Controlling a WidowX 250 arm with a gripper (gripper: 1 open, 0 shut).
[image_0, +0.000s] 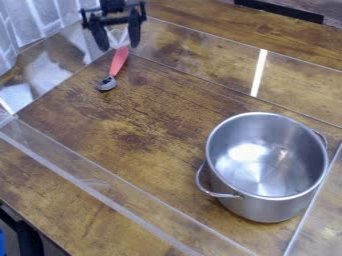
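Note:
A spoon with a pink-red handle (119, 60) and a metal bowl end (106, 83) lies on the wooden surface at the upper left. My gripper (116, 35) hangs above the far end of the handle, dark and blurred, its fingers apart with nothing seen between them. A large steel pot (262, 160) with wire handles stands at the lower right.
The wooden table (140, 140) is clear through its middle. Transparent strips or edges run along its sides, with a white strip (259, 73) at the upper right. A crumpled pale sheet or wall stands at the left.

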